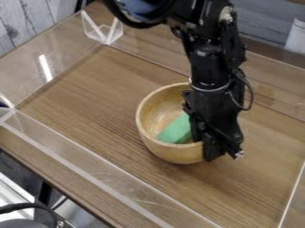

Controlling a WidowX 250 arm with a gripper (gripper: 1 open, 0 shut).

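A tan bowl (159,135) stands on the wooden table, right of centre, with a green object (176,130) lying inside it. My black gripper (209,145) reaches down from the top and is at the bowl's right rim, shut on it as far as shows; the fingertips are partly hidden by the arm's housing and cables. The right part of the bowl is hidden behind the gripper.
The wooden table (89,89) is bare to the left and front right. Clear plastic edging runs along the left and front edges. A white object (300,31) stands at the back right.
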